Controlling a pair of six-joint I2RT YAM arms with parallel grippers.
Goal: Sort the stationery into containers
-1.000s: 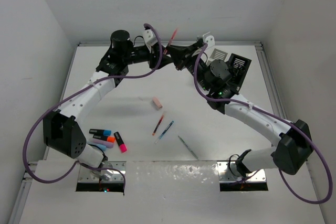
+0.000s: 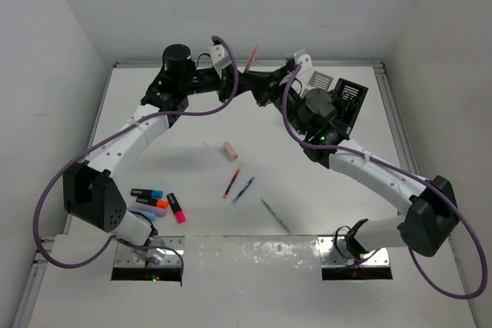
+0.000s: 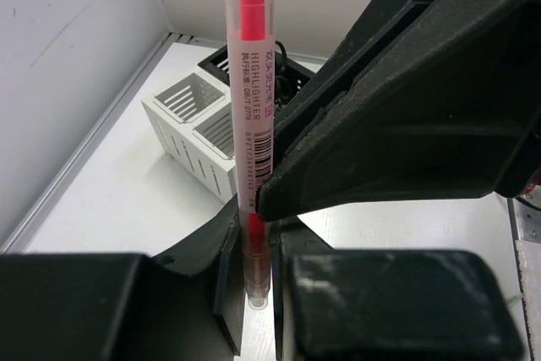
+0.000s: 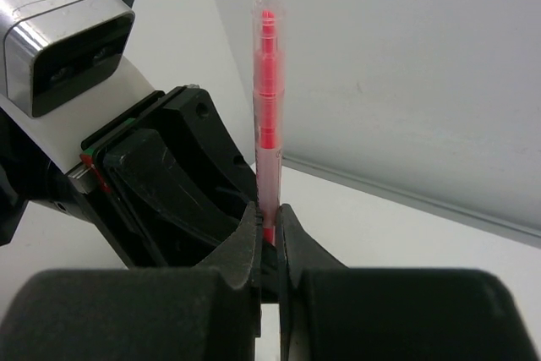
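A pink highlighter (image 2: 251, 57) (image 3: 251, 124) (image 4: 268, 99) stands upright where my grippers meet above the table's back middle. My left gripper (image 2: 243, 76) is shut on it. My right gripper (image 2: 261, 82) has its fingertips together at the highlighter's shaft. In the right wrist view it looks shut around or against it; how firmly is unclear. Behind them are a white compartment container (image 3: 177, 128) and a black container (image 2: 352, 94). Loose markers (image 2: 176, 209), pens (image 2: 241, 193) and a pink eraser (image 2: 229, 150) lie on the table.
More markers (image 2: 146, 193) lie at the front left beside the left arm's base. The containers are at the back right, partly hidden by the right arm. The white table (image 2: 200, 174) has free room at left and centre.
My right gripper has shifted very slightly at the highlighter over the last second; otherwise nothing visible has moved.
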